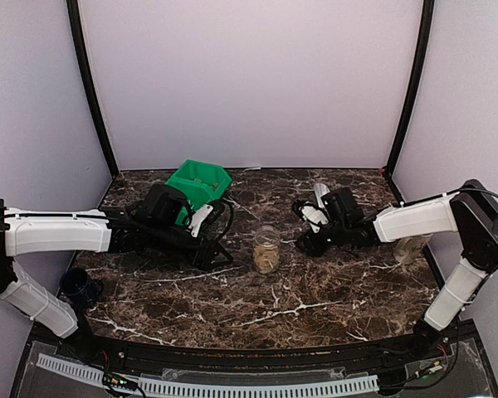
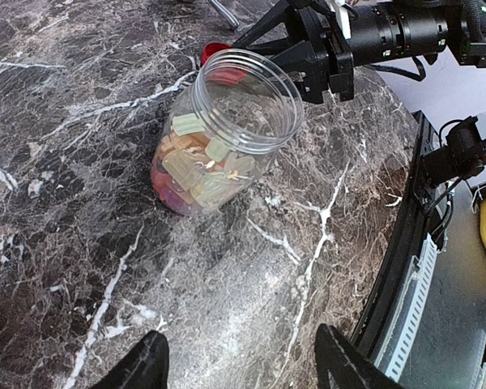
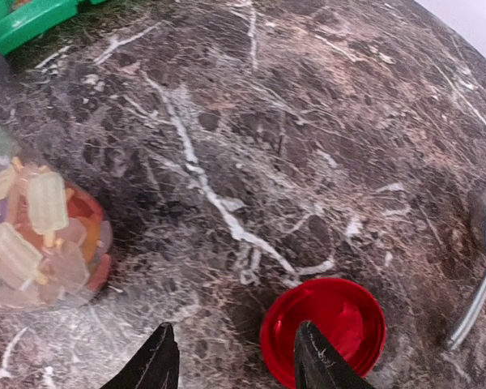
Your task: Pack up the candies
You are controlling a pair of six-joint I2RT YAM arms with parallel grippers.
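The clear glass jar (image 1: 266, 250) stands open on the dark marble table, with wrapped candies (image 2: 202, 166) in its lower part. A round red lid (image 3: 328, 324) lies to the jar's right, hollow side up; in the top view my right arm hides it. My right gripper is open above the table at the lid, its right finger (image 3: 312, 361) overlapping the lid's near edge in view and nothing held. Left of the jar, my left gripper has its fingers apart, with only tabletop showing between them.
A green bin (image 1: 201, 178) stands at the back left, partly behind the left arm. A metal scoop (image 3: 478, 300) lies beyond the lid. A dark mug (image 1: 80, 287) is at far left, a pale mug (image 1: 410, 249) at far right. Front table is clear.
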